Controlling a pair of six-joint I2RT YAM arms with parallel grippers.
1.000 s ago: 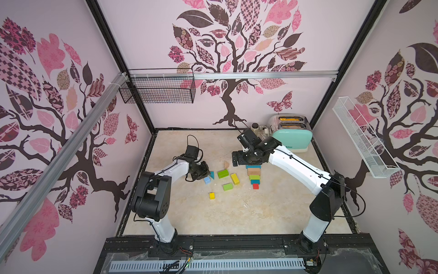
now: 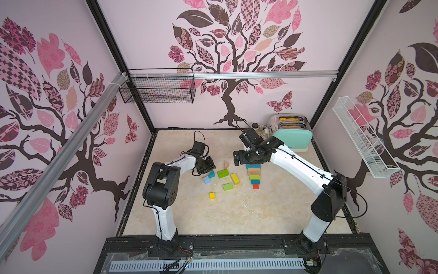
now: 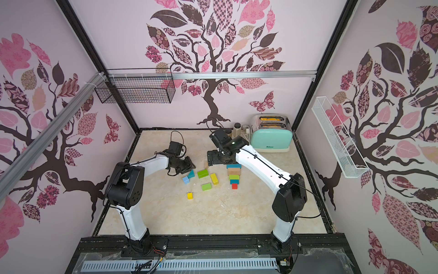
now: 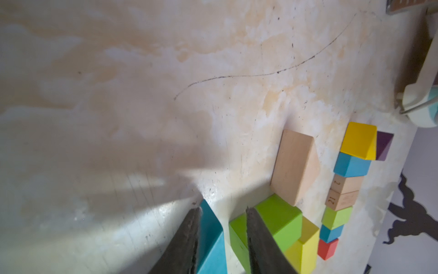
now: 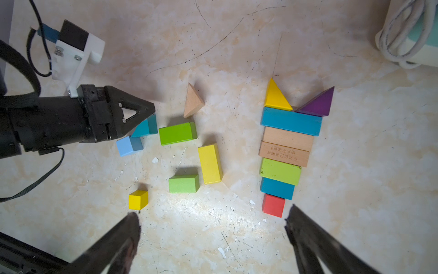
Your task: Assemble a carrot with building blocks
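Observation:
In the right wrist view, a tapering column of blocks runs from a red cube (image 5: 273, 205) through teal (image 5: 277, 187), lime (image 5: 280, 170), two wooden bars and a long blue block (image 5: 292, 120). A yellow triangle (image 5: 276, 96) and a purple triangle (image 5: 317, 102) lean outward at its wide end. My left gripper is narrowly open above the loose teal triangle (image 4: 213, 255); part of that block shows between the fingers, and contact cannot be judged. My right gripper hangs wide open over the table with nothing in it.
Loose blocks lie left of the column: a wooden triangle (image 5: 193, 103), green (image 5: 178, 133), yellow (image 5: 210, 163) and light green (image 5: 183, 184) blocks, a pale blue block (image 5: 129, 145) and a yellow cube (image 5: 138, 200). A toaster (image 2: 292, 137) stands back right.
My left gripper has moved right and toward the back, over the teal triangle. That triangle looks turned. The right arm has shifted only slightly; the column is unchanged.

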